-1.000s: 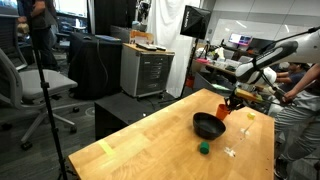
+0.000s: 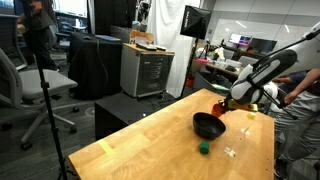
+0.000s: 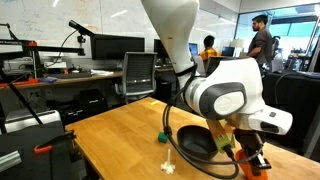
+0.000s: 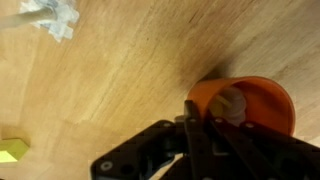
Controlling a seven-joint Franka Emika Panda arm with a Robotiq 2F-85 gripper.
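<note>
An orange cup [image 4: 262, 84] is held just above the wooden table, its open mouth toward the wrist camera and a few pale things inside. At the cup's near rim, my gripper is shut, with the thin wall between its fingertips. Exterior view 1 has the orange cup [image 2: 217, 108] just behind the black bowl, with the gripper [image 2: 228, 106] low against it. From the other side, the cup [image 3: 254, 168] shows only in part behind the arm.
The black bowl [image 2: 209, 126] sits close in front of the cup. A green object [image 2: 204, 148] lies nearer the front, and a yellow block [image 4: 12, 150] shows at the wrist view's edge. The table's left half [image 2: 135, 150] is clear.
My gripper has come down toward the table at the cup over the last second. The bowl and the green object have stayed in place.
</note>
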